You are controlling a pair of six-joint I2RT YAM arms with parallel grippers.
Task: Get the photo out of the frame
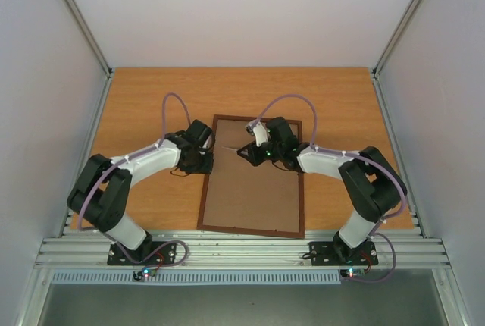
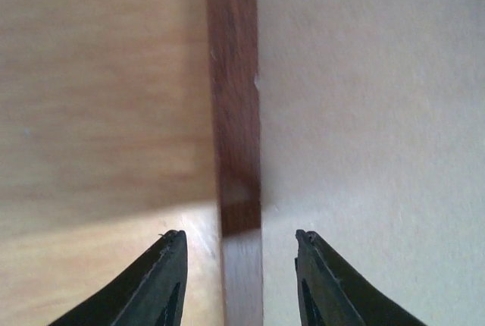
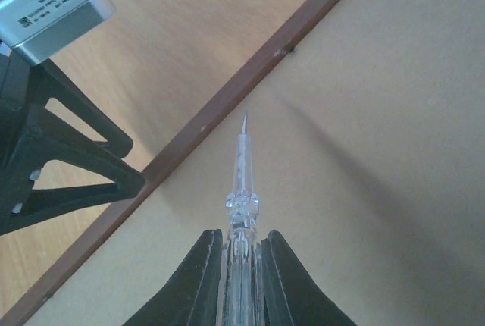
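The photo frame lies face down on the table, its brown rim point(image 1: 252, 232) around a plain tan backing board point(image 1: 251, 197). At its left side my left gripper stands part open above the rim point(image 2: 235, 98), one finger on each side of it in view, nothing held. My right gripper is shut on a clear screwdriver point(image 3: 242, 212) with a thin metal tip. That tip points toward the left rim point(image 3: 204, 117) near a small dark tab point(image 3: 286, 50) at its inner edge; whether it touches the board cannot be told. The photo itself is hidden.
Bare wooden table point(image 1: 136, 114) lies left of and behind the frame. The left gripper's fingers point(image 3: 83, 174) are close to the screwdriver's tip in the right wrist view. Free board stretches toward the front.
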